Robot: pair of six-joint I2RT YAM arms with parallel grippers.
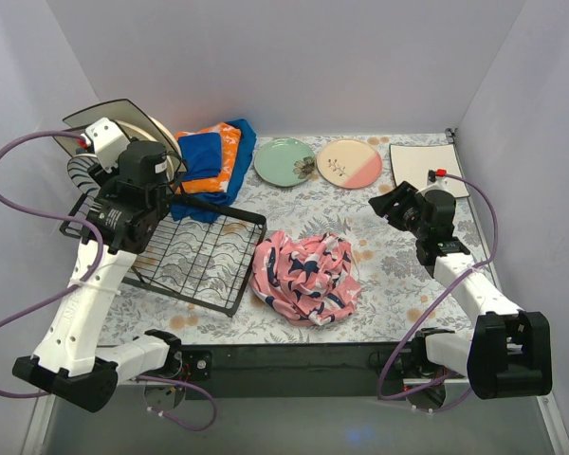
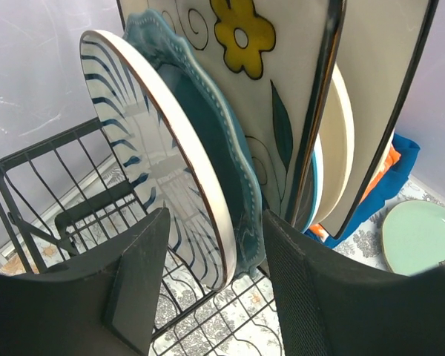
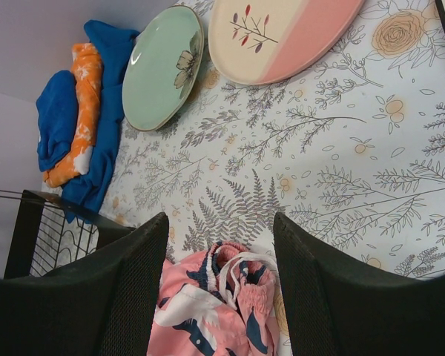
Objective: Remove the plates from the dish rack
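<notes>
The dish rack point(image 1: 199, 256) holds upright plates in its back left corner: a blue-striped white plate point(image 2: 144, 141), a teal scalloped plate point(image 2: 200, 104) and several others behind. My left gripper is over the rack, its fingers part open around the lower edge of the striped and teal plates; whether they touch is unclear. A green plate point(image 1: 283, 161) and a pink-and-cream plate point(image 1: 349, 163) lie flat at the back of the table. My right gripper point(image 1: 389, 206) hangs open above the right side of the table, nothing between its fingers.
A pink patterned cloth point(image 1: 303, 280) lies crumpled front centre. Blue and orange cloths point(image 1: 237, 161) are piled beside the rack. A white square board point(image 1: 427, 163) lies at the back right. Clear table surrounds the right gripper.
</notes>
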